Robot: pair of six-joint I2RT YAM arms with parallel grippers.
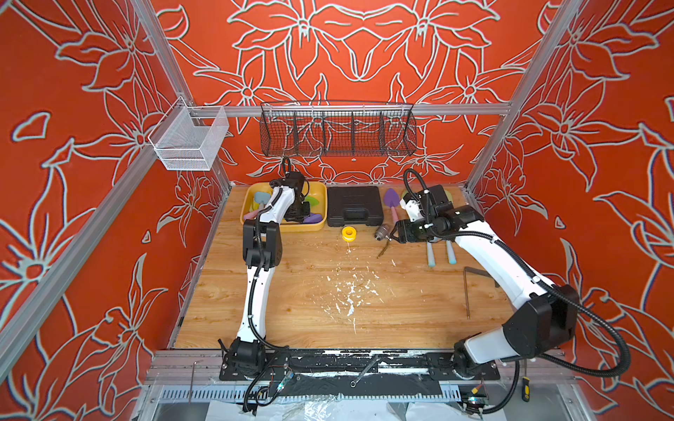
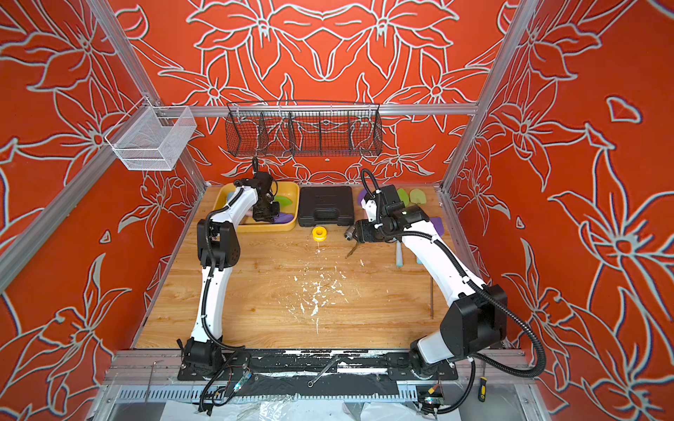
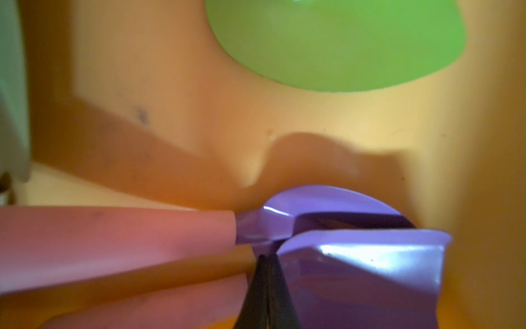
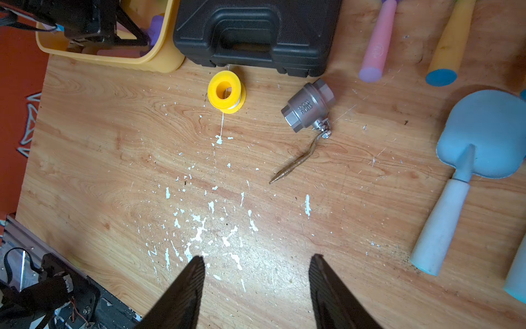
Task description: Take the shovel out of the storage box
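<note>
In the left wrist view my left gripper is shut, its fingertips meeting with nothing between them. Just right of the tips lies the purple blade of one pink-handled shovel (image 3: 361,279). A second purple shovel (image 3: 328,200) lies behind it, its pink handle (image 3: 120,241) stretching left. Both are in the yellow storage box (image 1: 245,217), outside my fingers; whether the tips touch them I cannot tell. A green blade (image 3: 339,44) rests farther back in the box. My right gripper stands open and empty over the table.
Right of the box sits a black case (image 1: 355,206), with a yellow tape roll (image 1: 349,233) and a metal valve (image 4: 309,104) in front. More shovels, one light blue (image 4: 482,134), lie at the right. The table's middle is clear apart from white flecks.
</note>
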